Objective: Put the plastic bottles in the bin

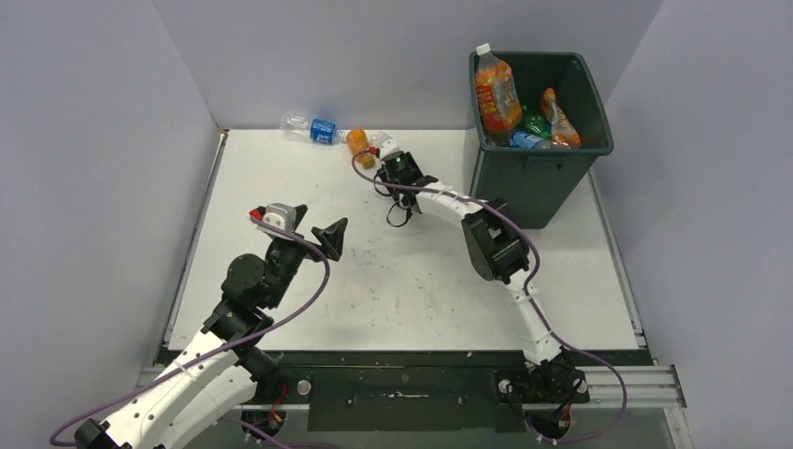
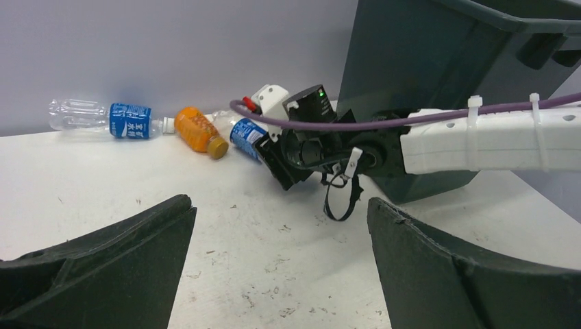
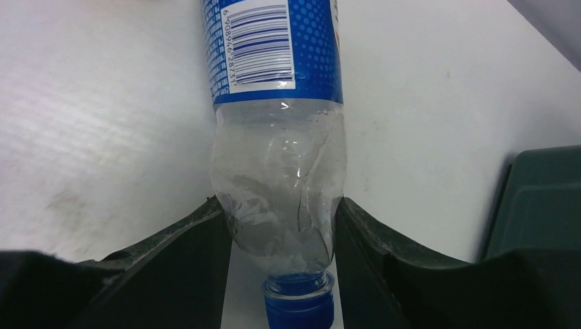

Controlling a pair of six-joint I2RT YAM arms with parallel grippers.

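Note:
A crumpled clear bottle with a blue label (image 3: 279, 157) and blue cap lies between the fingers of my right gripper, which is part open, the fingertips at the bottle's sides near its neck; firm grip cannot be told. In the top view it is mostly hidden by the right arm. An orange bottle (image 2: 196, 131) and another blue-labelled clear bottle (image 2: 130, 120) lie beside it at the back of the table. My left gripper (image 1: 321, 223) stands open and empty at the left front.
The dark green bin (image 1: 538, 192), holding several bottles, stands at the back right, beside my right arm. The middle of the white table (image 1: 393, 290) is clear. Grey walls surround the back and sides.

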